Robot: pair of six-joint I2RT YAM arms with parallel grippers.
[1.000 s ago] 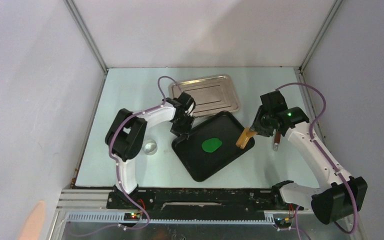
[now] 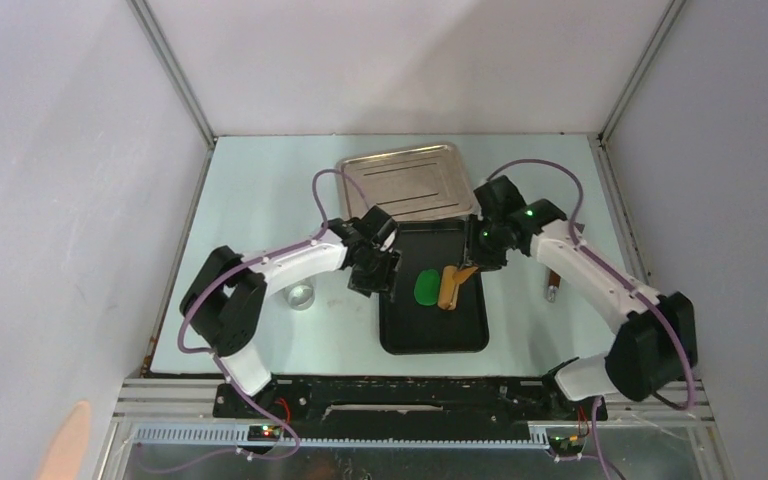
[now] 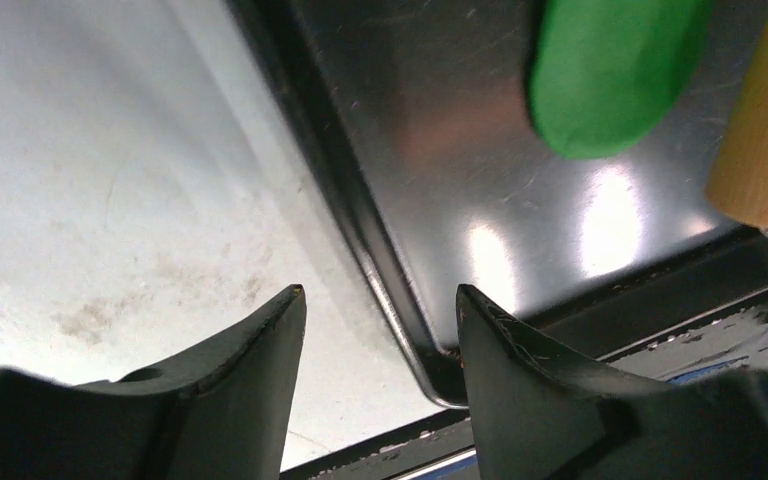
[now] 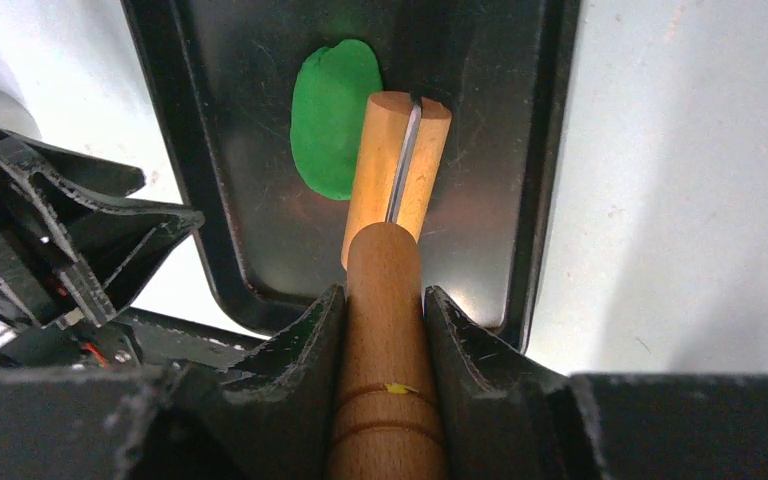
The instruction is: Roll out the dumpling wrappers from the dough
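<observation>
A black tray (image 2: 410, 330) holds a flattened oval of green dough (image 2: 426, 287). My right gripper is shut on the wooden handle of a rolling pin (image 4: 385, 270). The pin's pale wooden roller (image 4: 365, 175) is low over the tray, just right of the dough; whether it touches the tray is unclear. My left gripper is open, over the tray's left edge, with nothing between its fingers.
A metal tray (image 2: 405, 175) lies at the back. A small round container (image 2: 300, 298) stands left of the black tray. Another wooden-handled tool (image 2: 554, 280) lies at the right. The table's left side is mostly clear.
The black tray has turned from angled to straight. My left gripper has shifted from the tray's upper edge, and my right gripper has carried the rolling pin leftward, beside the dough.
</observation>
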